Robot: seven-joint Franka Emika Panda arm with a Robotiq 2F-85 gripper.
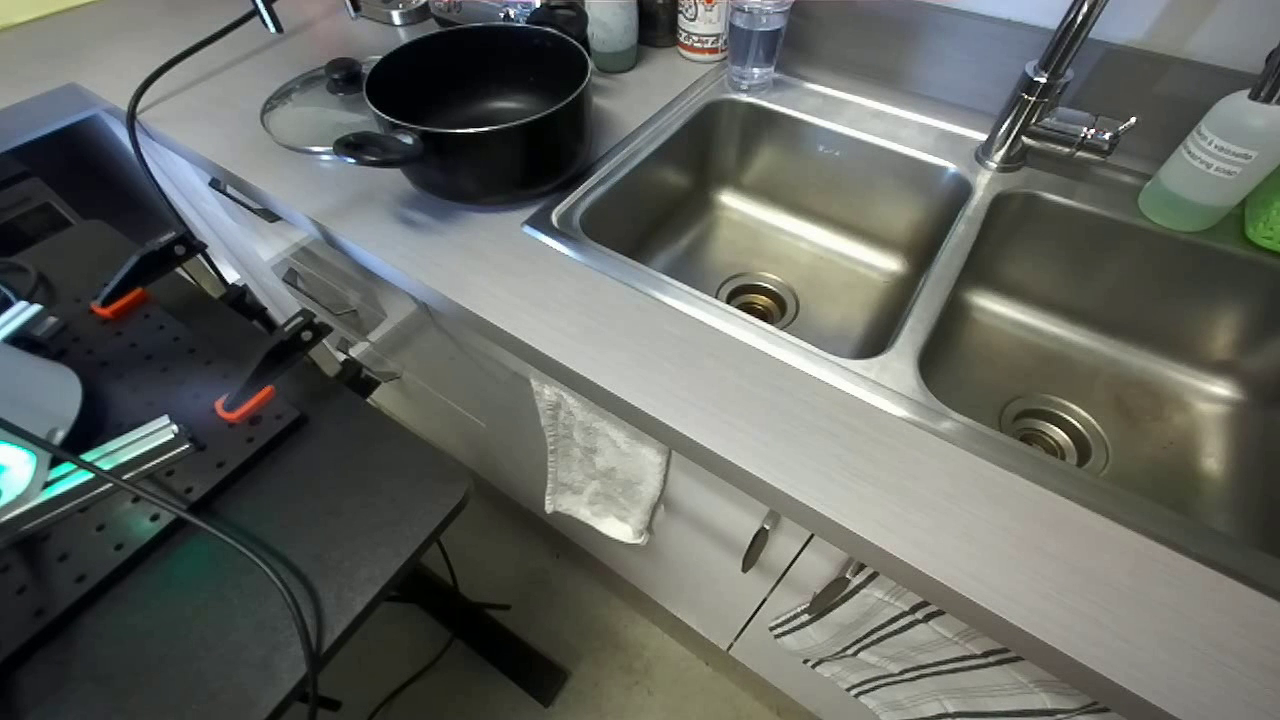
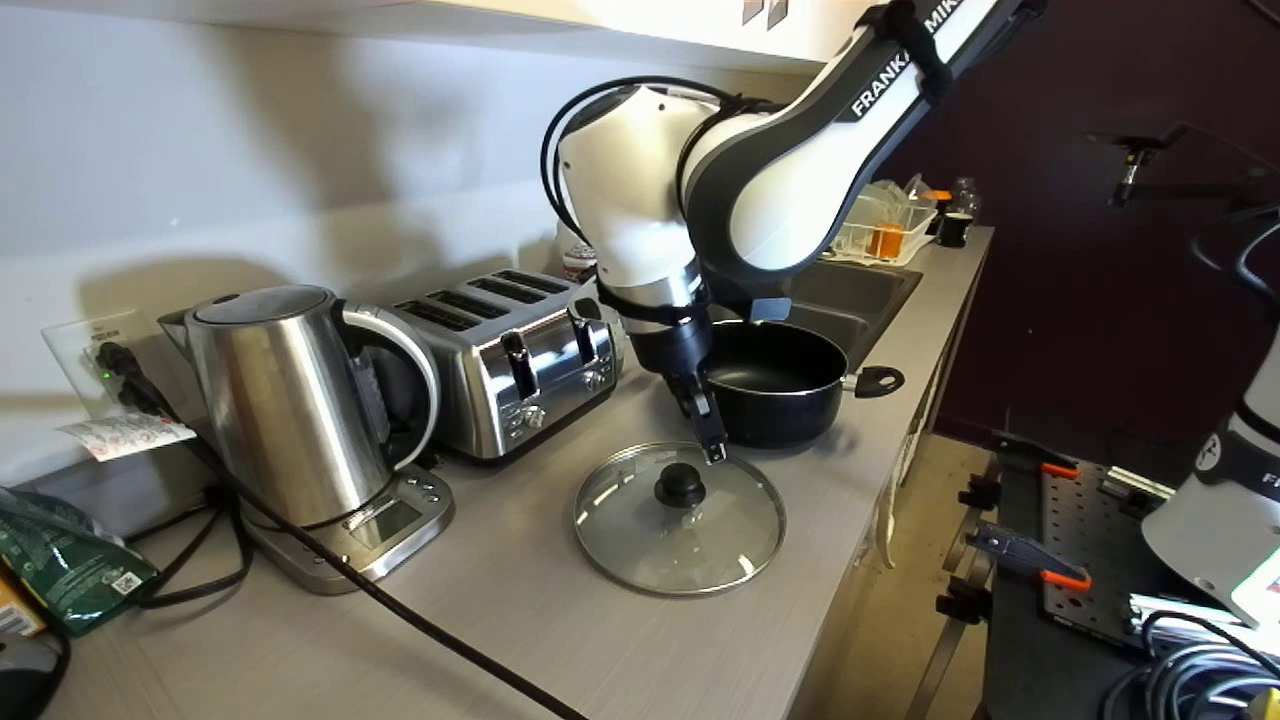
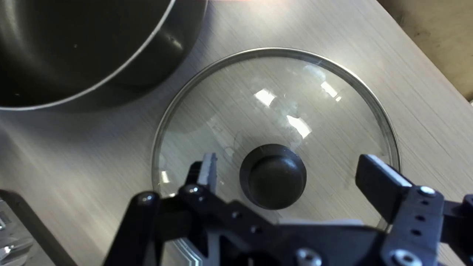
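Observation:
My gripper is open above the glass lid (image 3: 283, 88), fingers wide apart. Between them in the wrist view appears the lid's round black knob (image 3: 275, 177), and nothing is gripped. Lying flat on the counter with its knob up, the lid (image 2: 636, 558) is seen in exterior view 2 with the gripper (image 2: 715, 451) over its far side. The black pot (image 2: 780, 414) stands uncovered just beyond the lid. From exterior view 1, the pot (image 1: 504, 156) partly hides the lid (image 1: 300, 114).
A steel toaster (image 2: 510, 360) and a kettle (image 2: 294, 408) stand along the wall. A black cable (image 2: 396, 606) crosses the counter before the kettle. Beyond the pot is a double sink (image 1: 768, 228). Bare counter lies in front of the lid, near the open edge.

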